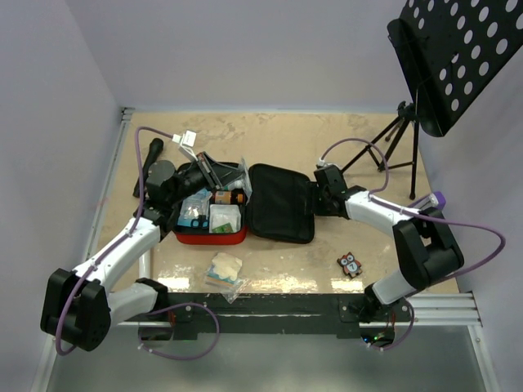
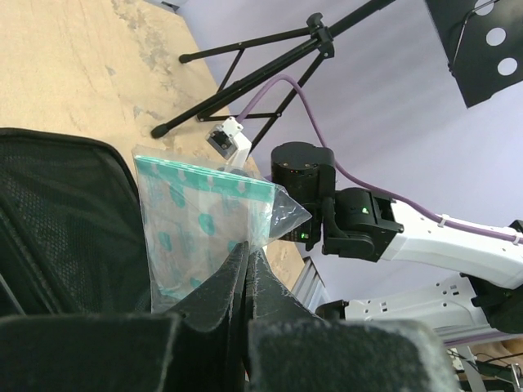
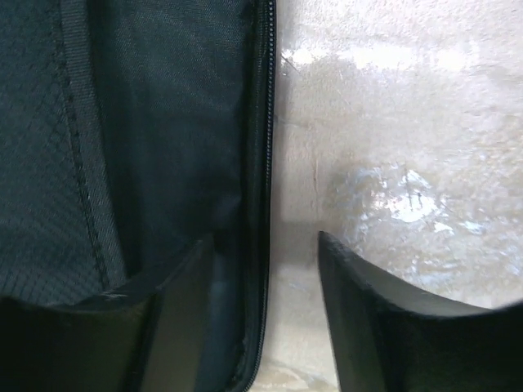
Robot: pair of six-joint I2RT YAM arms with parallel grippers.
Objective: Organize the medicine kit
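The red-and-black medicine kit (image 1: 211,238) stands unfolded on the table, its black lid (image 1: 279,206) lying flat to the right. Above the kit, my left gripper is shut on a clear bag with a teal-patterned packet (image 2: 204,216), pinched at its lower part. From the top, this bag (image 1: 245,178) shows edge-on at the fingertips. My right gripper is open at the lid's outer edge. One of its fingers is over the lid, the other over bare table, with the zipper edge (image 3: 260,180) between and nothing gripped.
Inside the kit are an orange bottle (image 1: 229,198), a blue packet (image 1: 194,211) and a white packet (image 1: 225,218). A bagged beige packet (image 1: 224,269) lies in front, and a small patterned item (image 1: 350,265) at front right. A black tripod (image 1: 402,131) stands back right.
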